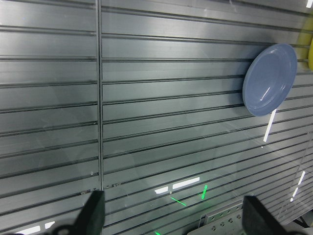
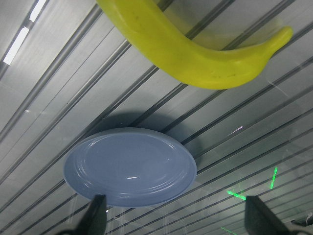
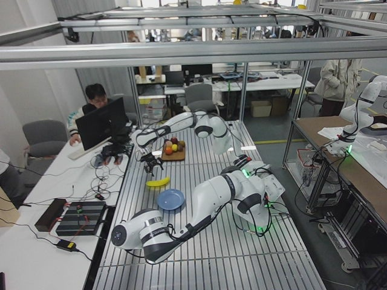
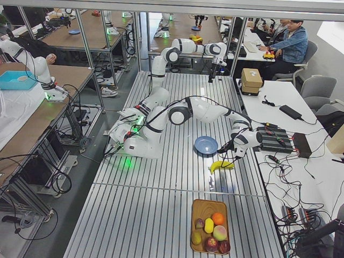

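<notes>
A yellow banana (image 2: 195, 58) lies on the slatted metal table beside a blue plate (image 2: 129, 166). My right gripper hangs over them, its fingers apart at the lower edge of its wrist view, with nothing seen between them. My left gripper is raised over bare table, the plate (image 1: 269, 81) at the upper right of its view; its fingers are also apart and empty.
A wooden tray (image 4: 196, 215) of mixed fruit sits at one end of the table. A white side table (image 3: 36, 248) with cables and black boxes runs alongside. Much of the slatted surface is clear.
</notes>
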